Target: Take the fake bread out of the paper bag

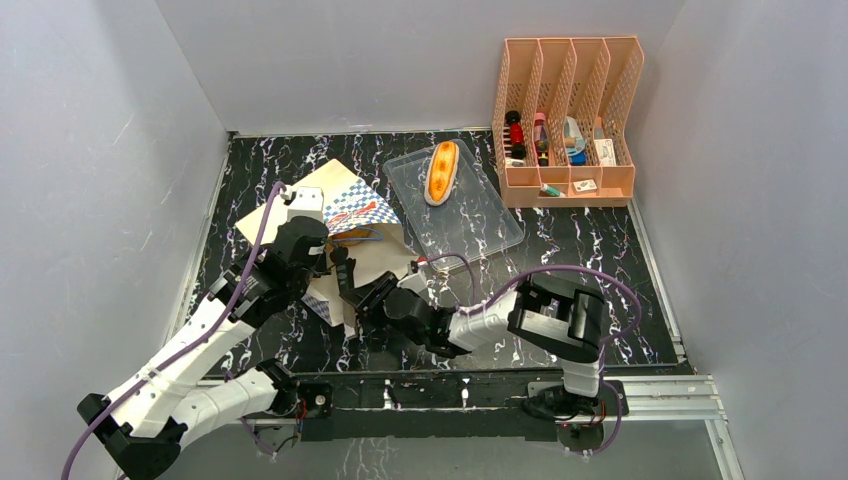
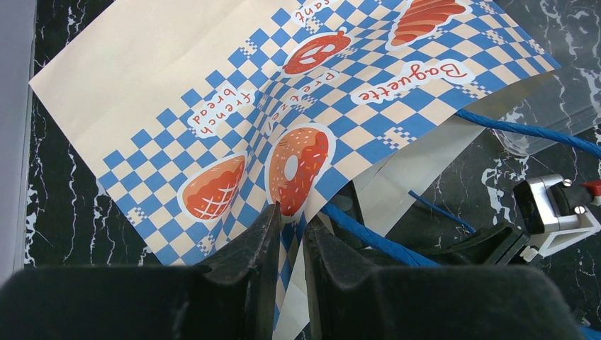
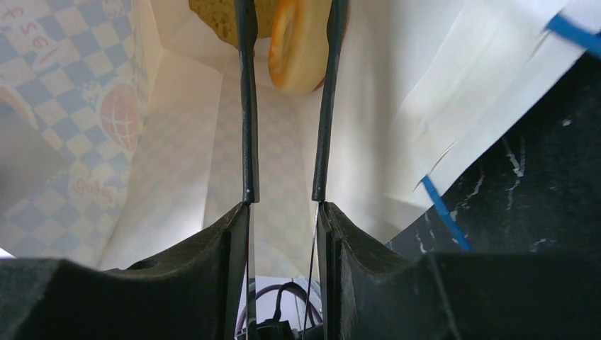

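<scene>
The paper bag (image 2: 177, 234) has a blue-and-white checked print and lies with its mouth lifted. My left gripper is shut on its paper edge. Black tongs (image 3: 249, 142) stand between the fingers of my right gripper, which are some way apart with a tong arm along each. Inside the bag, a golden piece of fake bread (image 3: 294, 53) shows between the tong arms; whether they touch it I cannot tell. Beside it sits a darker, grainy bread (image 3: 216, 18). A long bread (image 1: 441, 173) rests on the clear tray (image 1: 480, 225).
An orange divided rack (image 1: 568, 120) with small items stands at the back right. Blue cords (image 2: 531, 129) hang by the bag mouth. Close to each other, both arms crowd the bag. Dark marble tabletop (image 1: 590, 290) is free on the right.
</scene>
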